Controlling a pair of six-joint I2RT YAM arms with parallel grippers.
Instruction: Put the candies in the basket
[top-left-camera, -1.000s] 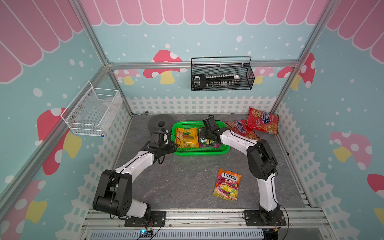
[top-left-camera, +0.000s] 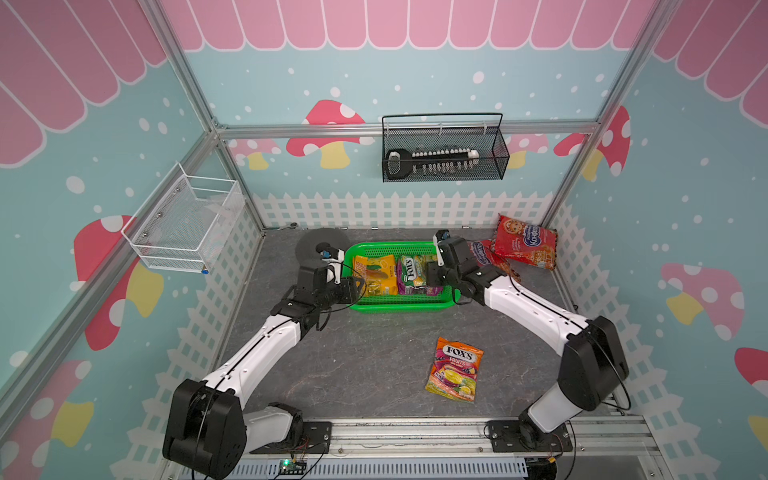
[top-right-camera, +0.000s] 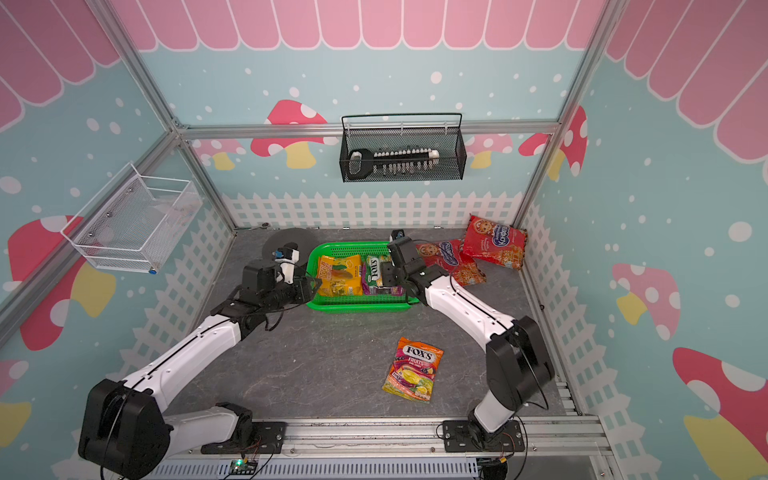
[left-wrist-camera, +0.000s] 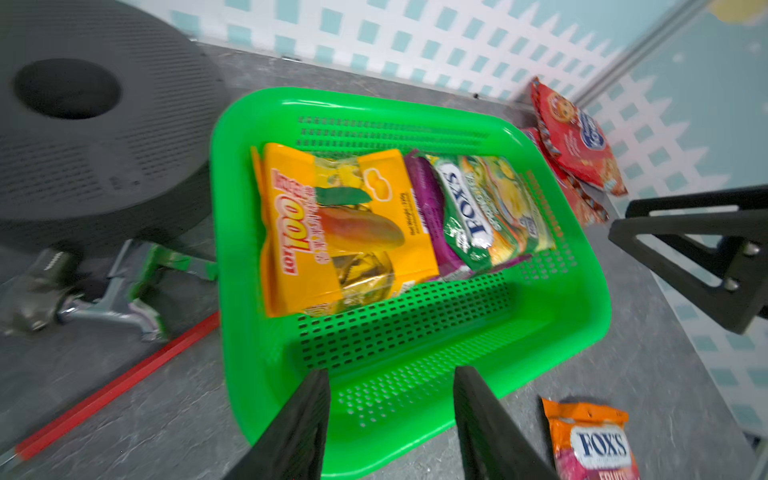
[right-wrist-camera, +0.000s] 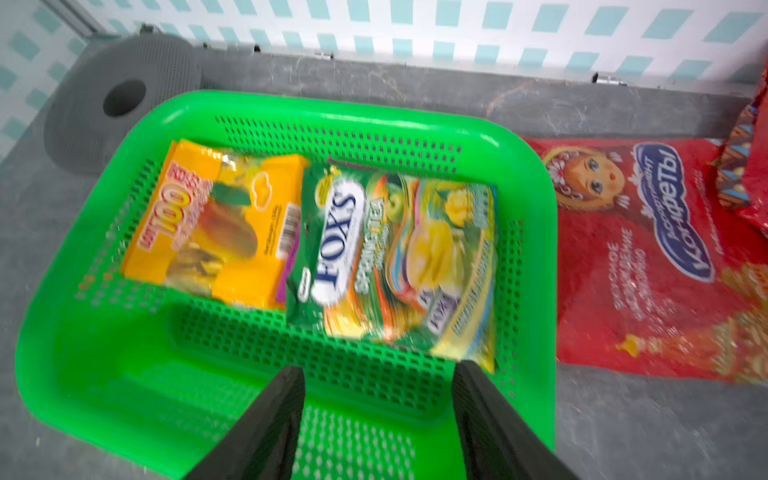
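Note:
Inside the green basket lie an orange Lot 100 candy bag and a green Fox's candy bag, with a purple bag edge showing under the green one. An orange Fox's fruits bag rests on the table in front. Two red candy bags lie right of the basket. My left gripper stands open and empty by the basket's left end. Above the basket's right part, my right gripper is likewise open, nothing between its fingers.
A dark round object with a hole sits at the back left, beyond the basket. A black wire basket hangs on the back wall, a white one on the left wall. The front left table is clear.
My right gripper has moved right, and its arm has swung outward to the right and forward. The left arm's elbow has shifted left and forward, its gripper slightly up. The bags stay put.

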